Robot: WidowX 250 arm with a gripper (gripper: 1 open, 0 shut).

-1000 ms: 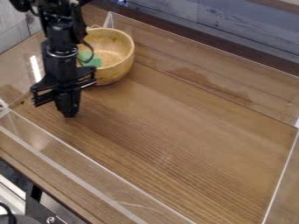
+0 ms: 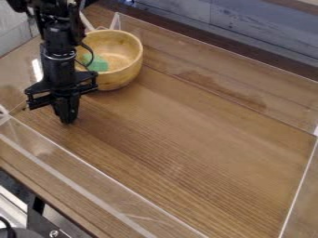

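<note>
The black robot gripper (image 2: 63, 104) reaches down onto the wooden table at the left, low over its surface. Its fingertips are dark and bunched together; whether anything sits between them is too small to tell. A yellow bowl (image 2: 122, 56) stands just behind the gripper, partly hidden by the arm, with a green object (image 2: 99, 65) inside it.
The wooden table (image 2: 205, 153) is bare across the middle and right. A pale blue-grey ledge (image 2: 248, 28) runs along the back, and clear rails line the near left and right edges.
The arm has shifted slightly; the bowl stays in place.
</note>
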